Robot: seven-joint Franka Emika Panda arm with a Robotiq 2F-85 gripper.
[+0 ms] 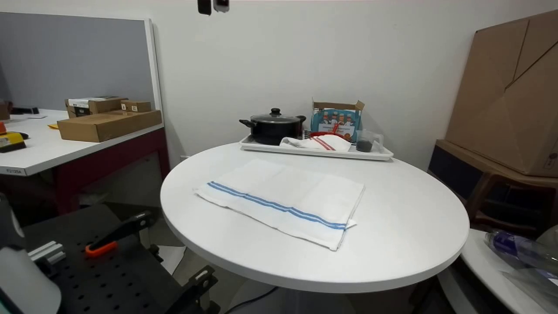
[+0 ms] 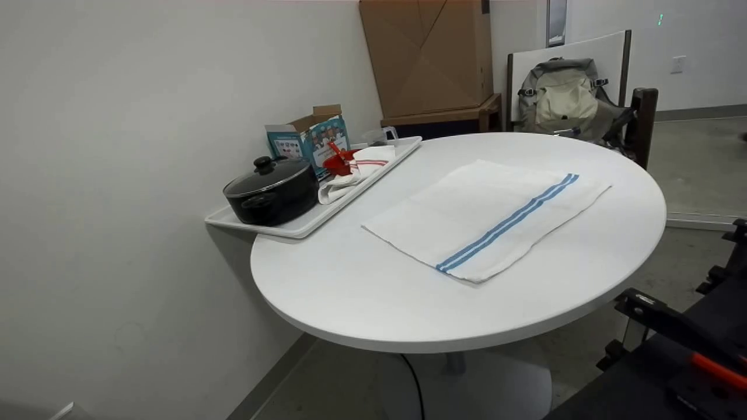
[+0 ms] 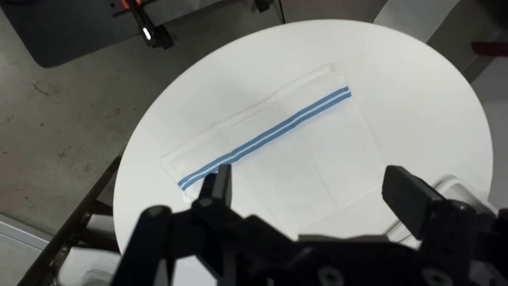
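Note:
A white towel with blue stripes (image 1: 282,201) lies flat on the round white table (image 1: 408,230), one small corner poking out from under its front right edge. High above the table is my gripper; in the wrist view its two dark fingers stand wide apart with nothing between them and the towel (image 3: 290,157) far below. Only the fingertips (image 1: 204,6) dip into the top of exterior view 1. Exterior view 2 shows the towel (image 2: 483,217) but no gripper.
A white tray (image 1: 384,155) at the table's back holds a lidded black pot (image 1: 274,127), a red-striped cloth (image 1: 329,142), a blue box (image 1: 337,119) and a clear cup (image 1: 369,140). The wall stands close behind. Bare tabletop surrounds the towel.

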